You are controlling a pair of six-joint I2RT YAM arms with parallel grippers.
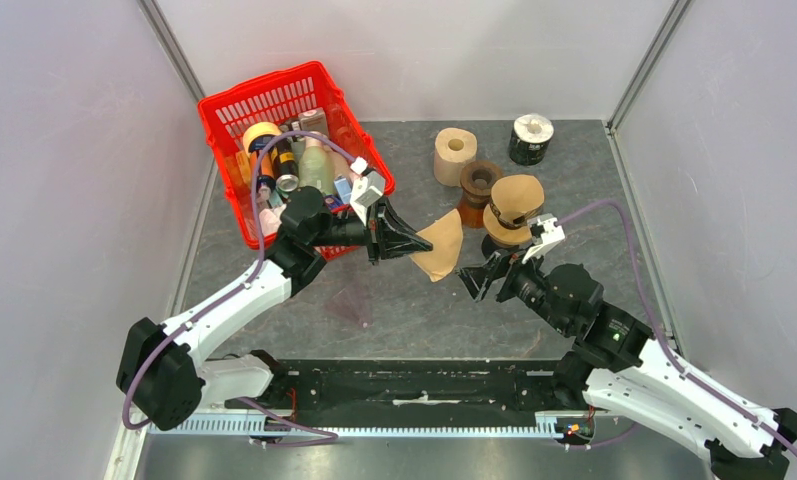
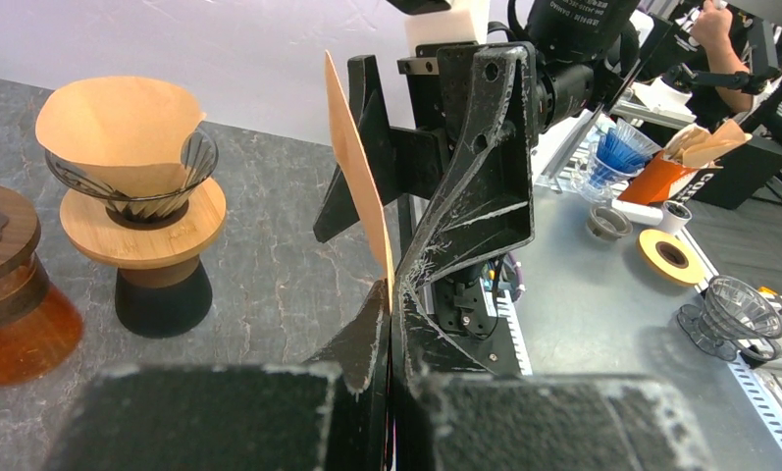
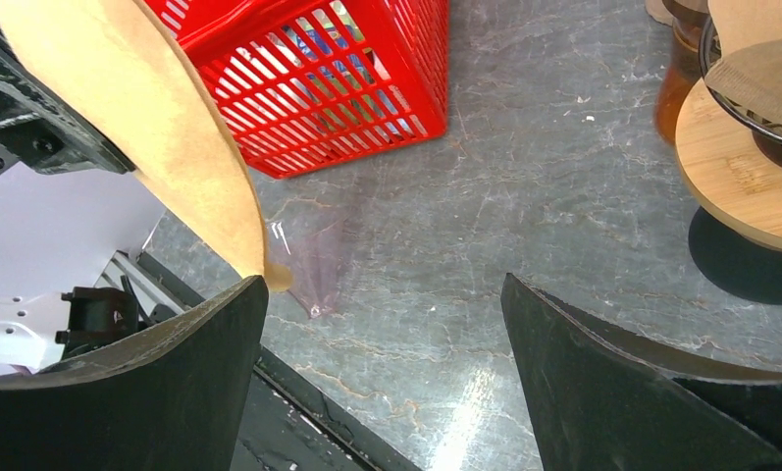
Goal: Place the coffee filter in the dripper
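Observation:
A thin brown coffee filter [image 1: 440, 246] is pinched in my left gripper [image 1: 429, 247], which is shut on it. In the left wrist view that filter [image 2: 355, 157] stands up edge-on from the fingertips. My right gripper [image 1: 474, 284] is open close by; in the right wrist view, one corner of the filter reaches its left fingertip, and I cannot tell whether they touch. The ribbed, see-through dripper [image 2: 143, 208] rests on a wooden collar above a dark base. Another brown filter [image 2: 122, 118] sits inside it, rising above the rim.
A red basket [image 1: 369, 150] of mixed items stands at the back left. An amber jar [image 1: 471, 212], a paper roll [image 1: 455, 150] and a black tin [image 1: 530, 140] stand by the dripper. Clear plastic [image 3: 318, 265] lies on the grey surface, whose front middle is otherwise free.

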